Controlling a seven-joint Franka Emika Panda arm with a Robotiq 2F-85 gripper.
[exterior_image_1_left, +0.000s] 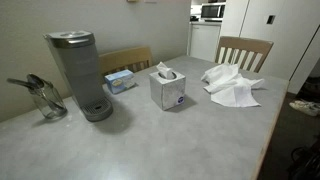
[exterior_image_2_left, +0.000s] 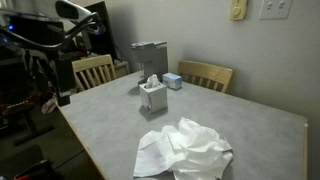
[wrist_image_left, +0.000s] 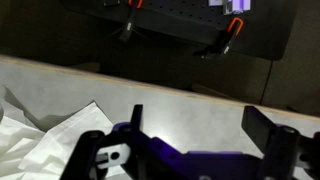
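Note:
My gripper is open, its two dark fingers wide apart with nothing between them. In the wrist view it hangs over the table's edge, with crumpled white sheets to its left. The arm shows at the upper left of exterior view 2, clear of everything on the table. A white and grey tissue box stands mid-table with a tissue sticking out of its top. Spread in loose folds, the white sheets lie apart from the box.
A grey coffee maker stands beside a glass with spoons. Near the coffee maker is a small blue box. Wooden chairs line the table, whose front part is bare.

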